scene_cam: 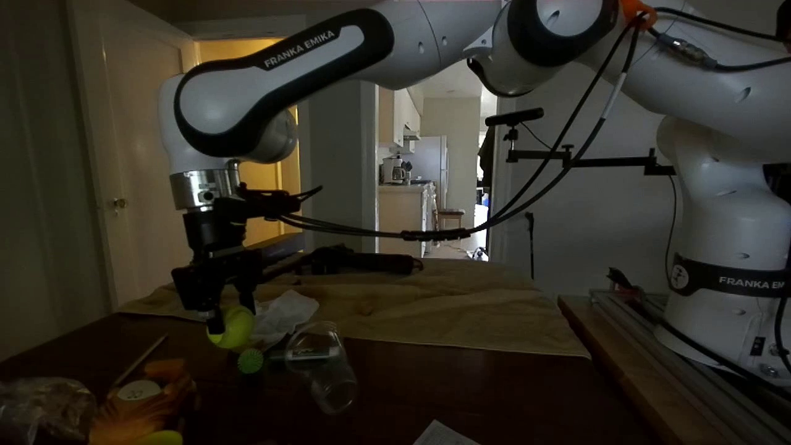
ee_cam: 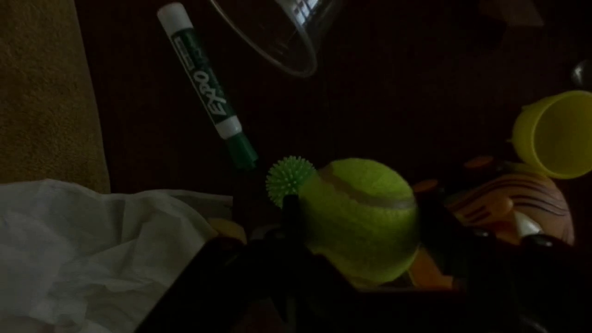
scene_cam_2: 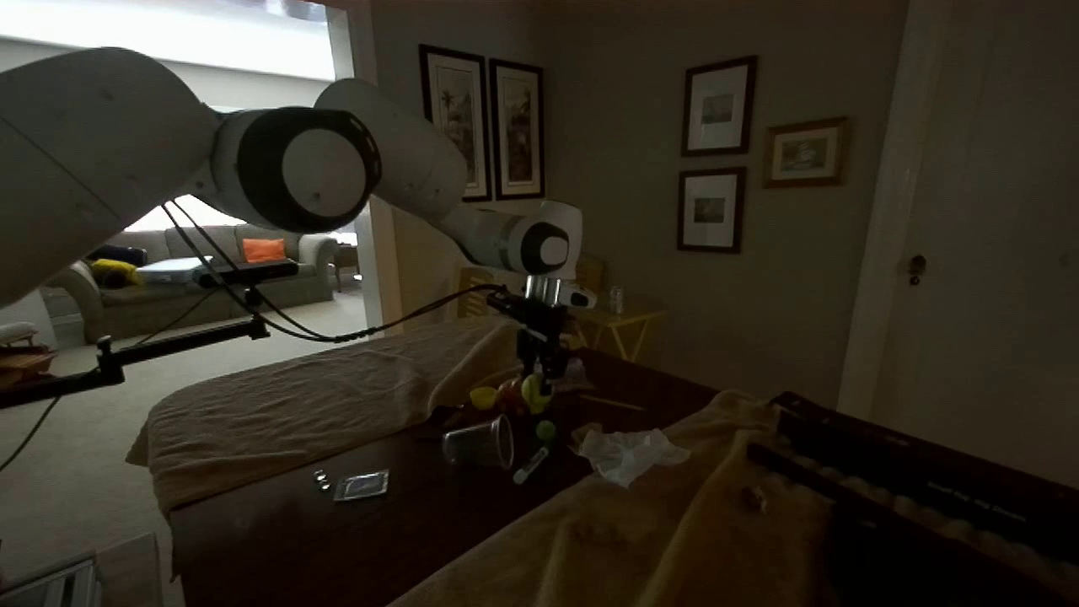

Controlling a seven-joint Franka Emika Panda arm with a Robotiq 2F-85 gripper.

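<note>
A yellow-green tennis ball (ee_cam: 360, 222) is pinched between the two dark fingers of my gripper (scene_cam: 235, 322), which is shut on it. In exterior view 1 the ball appears above the dark table, left of a clear plastic cup (scene_cam: 320, 371) lying on its side. A small spiky green ball (ee_cam: 288, 178) shows just behind the tennis ball in the wrist view, partly covered by it. Nearby lies a green and white Expo marker (ee_cam: 202, 83). From exterior view 2, my gripper and the tennis ball (scene_cam_2: 536, 394) are at the table's far part.
Crumpled white tissue (scene_cam_2: 629, 455) lies by the tan cloth (scene_cam_2: 566, 536). An orange toy (scene_cam: 148, 400), a yellow cup (ee_cam: 563, 135), a thin stick (scene_cam: 139, 361) and a clear bag (scene_cam: 44, 408) are around. A flat silver packet (scene_cam_2: 361, 486) rests on the near table; a few small shiny objects lie beside it.
</note>
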